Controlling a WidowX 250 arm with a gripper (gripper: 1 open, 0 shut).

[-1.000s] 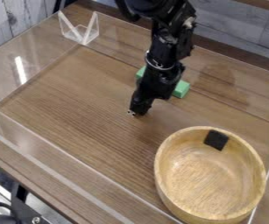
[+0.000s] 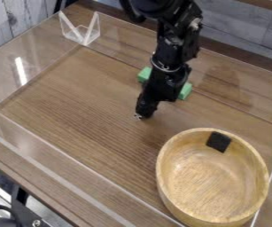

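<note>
My black gripper hangs low over the middle of the wooden table, its fingertips at or just above the surface. It looks shut, and I see nothing clearly between its fingers. A green object lies just behind it, partly hidden by the arm.
A large tan round bowl with a black patch on its rim fills the lower right. A clear acrylic piece stands at the back left. A wall runs along the back. The left and middle of the table are clear.
The gripper has shifted very slightly to the right. The green object and bowl look unchanged.
</note>
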